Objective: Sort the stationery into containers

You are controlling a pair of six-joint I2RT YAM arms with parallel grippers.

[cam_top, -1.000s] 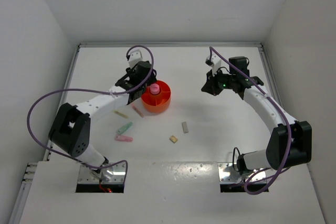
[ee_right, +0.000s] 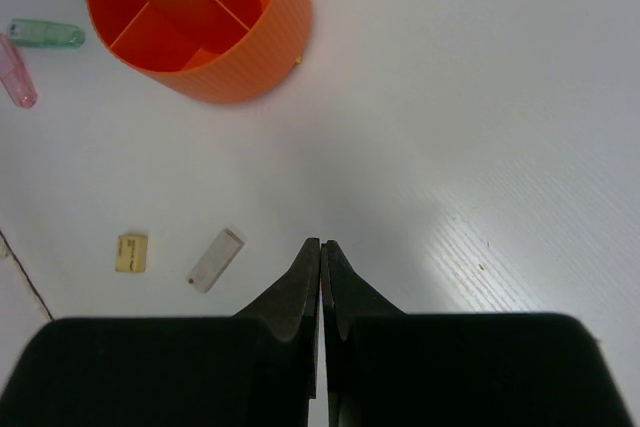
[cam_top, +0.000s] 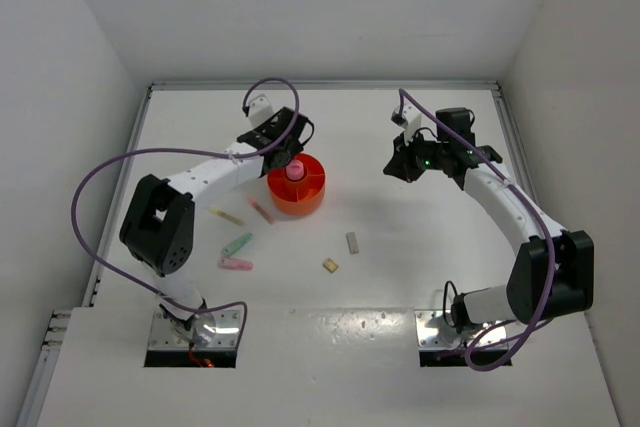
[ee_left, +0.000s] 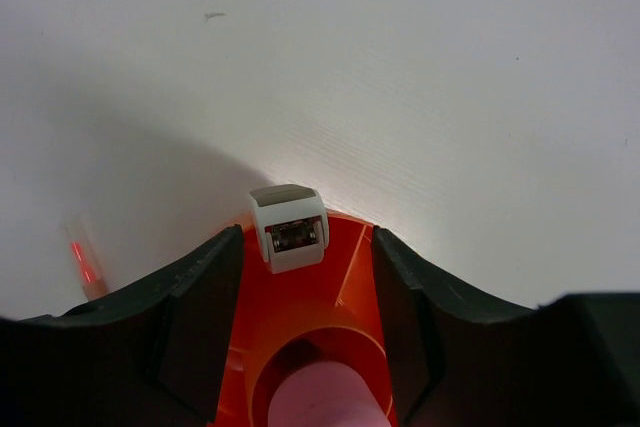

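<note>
An orange divided container (cam_top: 296, 202) holds a pink item (ee_left: 325, 397) in its round middle section. My left gripper stands open over the container, with a white boxy item (ee_left: 290, 257) seen between and beyond its fingers, in or above an orange compartment; I cannot tell if it rests there. Loose on the table lie a yellow-green stick (cam_top: 225, 215), a pink-red stick (cam_top: 261, 210), a green item (cam_top: 238, 243), a pink item (cam_top: 236, 264), a tan block (cam_top: 330, 265) and a grey block (cam_top: 352, 243). My right gripper is shut, nothing visible between its fingers.
The white table (cam_top: 400, 247) is clear to the right of the container, below the right arm. Walls bound the left, back and right. Purple cables loop over both arms.
The left arm and its gripper have shifted slightly to the right over the container, its cable moving too. The right arm and the loose items have not moved.
</note>
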